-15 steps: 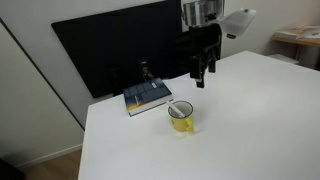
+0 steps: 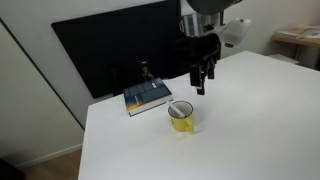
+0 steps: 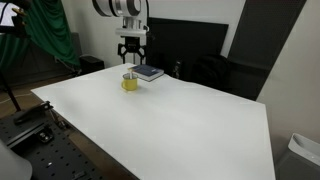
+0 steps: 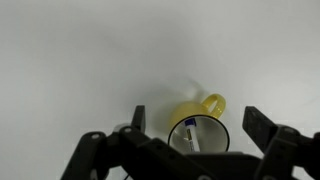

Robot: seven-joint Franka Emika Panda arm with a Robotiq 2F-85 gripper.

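A yellow mug (image 2: 182,123) stands upright on the white table, its handle toward the front in exterior view 1. Inside it leans a pale, stick-like object (image 2: 175,108), whose end rises above the rim. Above and a little to the right of the mug hangs my gripper (image 2: 202,86), open and empty. From the wrist, the mug (image 4: 198,132) appears at the bottom between the spread fingers, clearly below them. A dark line marks the object (image 4: 191,136) inside it. Exterior view 2 also has the gripper (image 3: 132,53) above the mug (image 3: 130,84).
A dark blue book (image 2: 147,96) lies behind the mug, near the table's back edge. Beyond it stands a black panel (image 2: 115,48). A small dark item (image 2: 146,71) is by the book. The table's front and right are clear.
Over the last second my gripper has shifted slightly downward in exterior view 1. The mug and book stay where they were.
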